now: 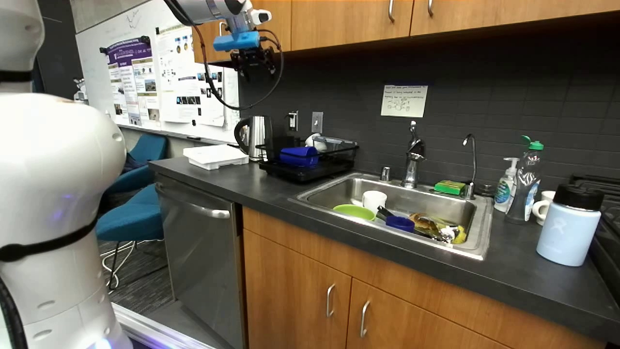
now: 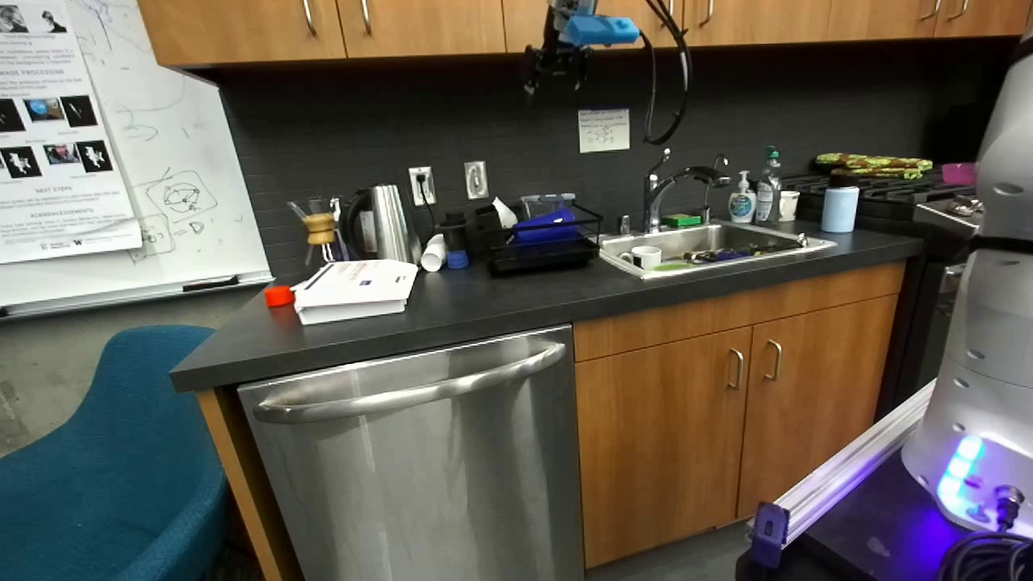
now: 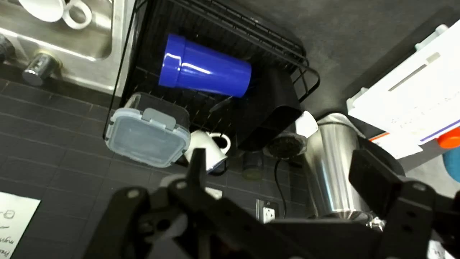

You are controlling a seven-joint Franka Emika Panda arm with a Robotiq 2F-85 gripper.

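Note:
High above the counter hangs my gripper (image 1: 259, 71), below the upper cabinets in both exterior views. Its two dark fingers (image 3: 198, 168) stand wide apart in the wrist view, and nothing shows between them, so it is open. Beneath lies the black dish rack (image 2: 542, 253). It holds a blue cup (image 3: 207, 68) on its side, a clear container with a grey lid (image 3: 146, 136) and a white mug (image 3: 205, 149). A steel kettle (image 3: 334, 168) stands beside the rack, partly behind one finger. No contact shows between the gripper and any of these.
The sink (image 1: 482, 224) holds a white mug (image 1: 373, 200), a green bowl (image 1: 354, 212) and other items. A white box (image 2: 353, 289) sits left of the rack. Upper cabinets (image 1: 348, 24) overhang the counter close to the arm. Dark counter (image 1: 273, 195) in front of the rack is clear.

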